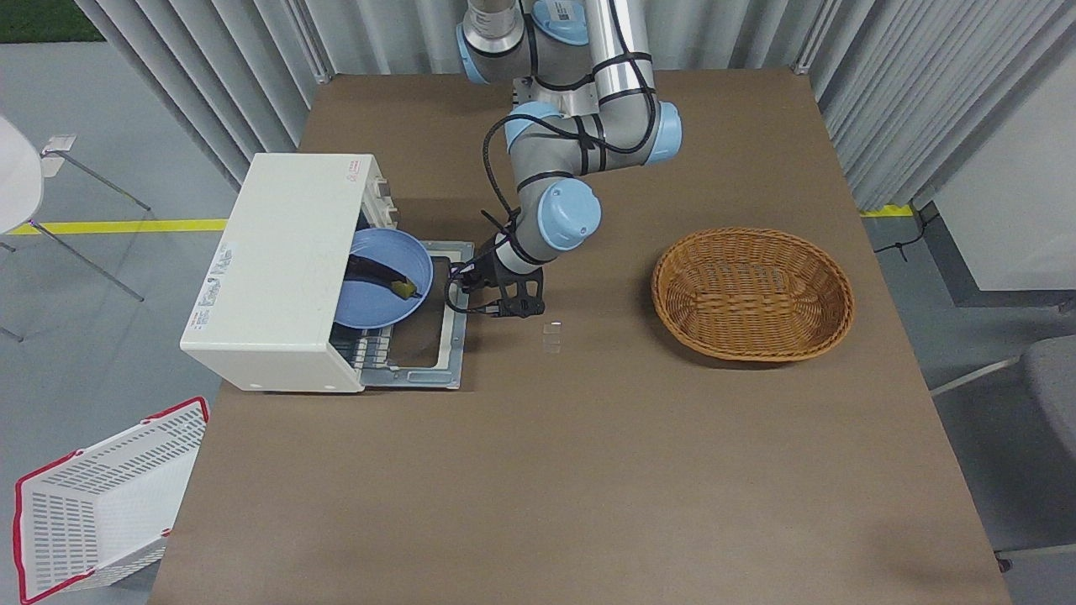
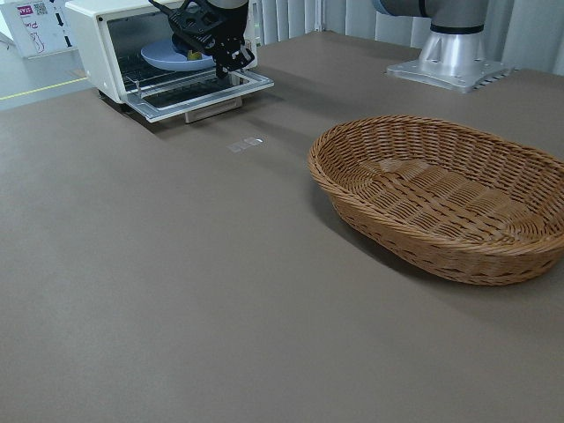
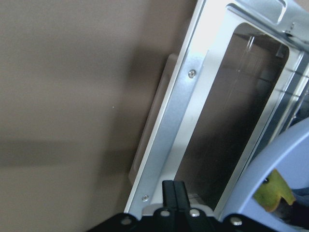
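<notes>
A white toaster oven (image 1: 267, 272) stands on the left of the table, its glass door lowered flat. A blue plate (image 1: 378, 307) sits partly out of it, holding a dark eggplant with a green stem (image 1: 403, 287); in the wrist view the plate (image 3: 260, 169) is at lower right, the stem (image 3: 270, 191) on it. My gripper is over the open door's frame, beside the plate, its fingers shut together with nothing visible between them.
An empty wicker basket (image 1: 751, 292) stands on the right of the table (image 1: 605, 474). The front and middle of the table are clear. A white plastic crate (image 1: 111, 494) is off the table at lower left.
</notes>
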